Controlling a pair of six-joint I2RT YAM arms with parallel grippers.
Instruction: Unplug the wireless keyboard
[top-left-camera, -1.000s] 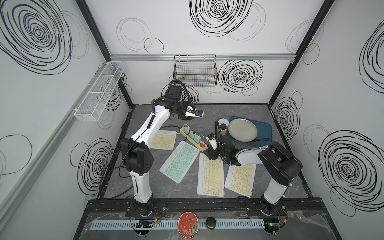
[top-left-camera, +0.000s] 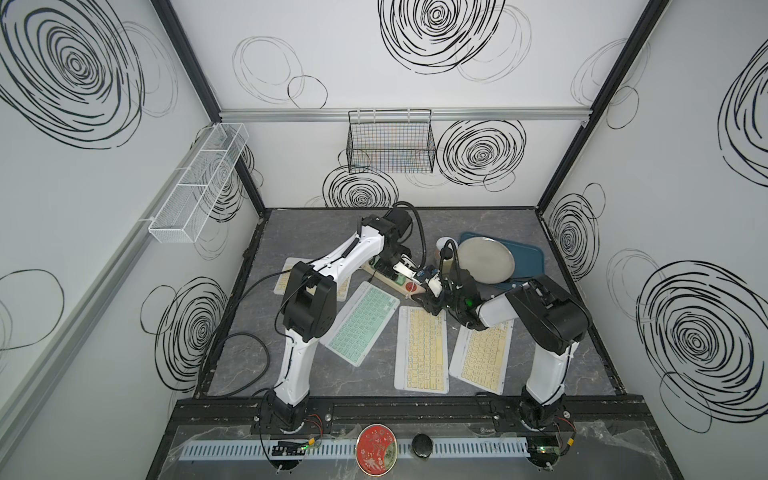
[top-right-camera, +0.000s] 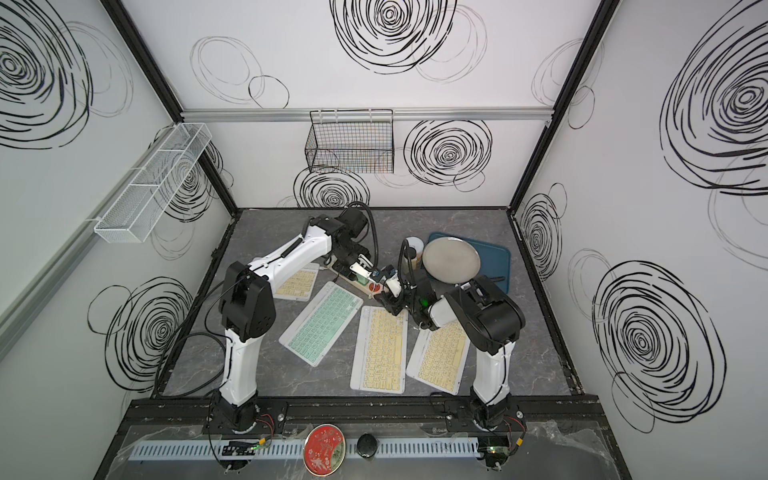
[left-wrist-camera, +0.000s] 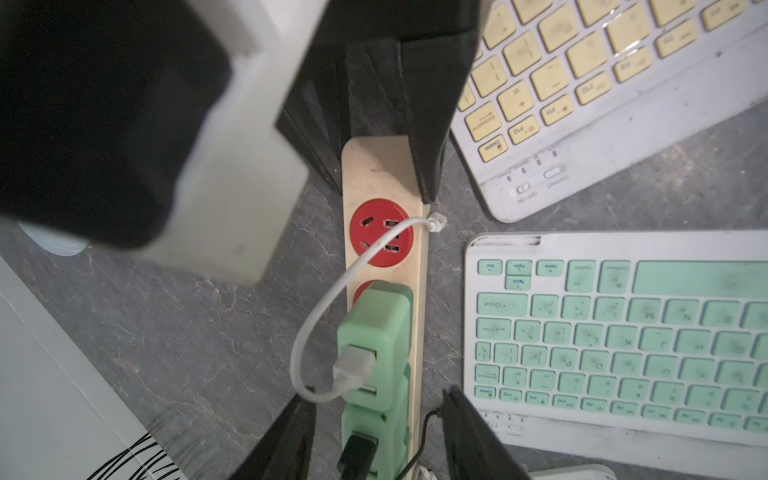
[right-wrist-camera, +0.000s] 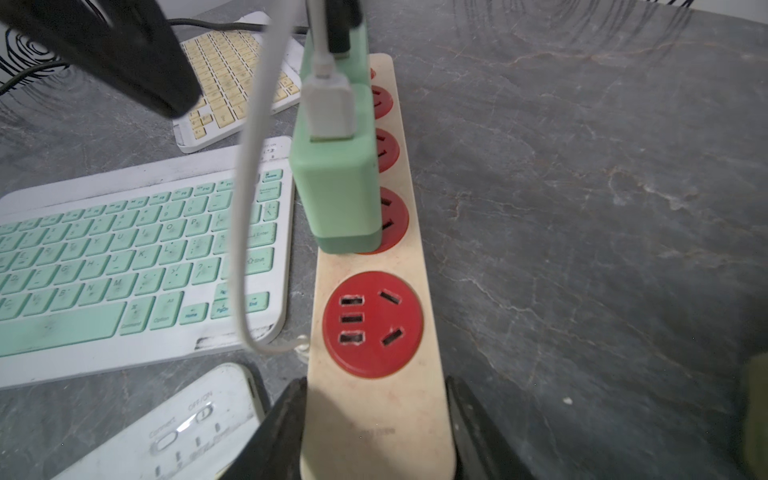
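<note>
A beige power strip (left-wrist-camera: 376, 168) with red sockets carries green adapters (right-wrist-camera: 334, 184). A white cable plug (left-wrist-camera: 354, 368) sits in an adapter, and a black plug (left-wrist-camera: 358, 454) is below it in the left wrist view. My left gripper stands open over the adapters, fingertips either side of them. My right gripper is at the strip's end, fingers either side of it; whether they touch it is hard to tell. A mint keyboard (top-left-camera: 358, 322) lies beside the strip.
Yellow keyboards (top-left-camera: 421, 349) lie near the front and left. A blue tray (top-left-camera: 528, 260) with a plate (top-left-camera: 485, 258) and a cup stand back right. Wire baskets (top-left-camera: 391, 141) hang on the walls. The back-left table is fairly clear.
My left arm has come right and down from above the back left onto the strip's adapters. My right arm has shifted slightly, its gripper staying at the strip's end.
</note>
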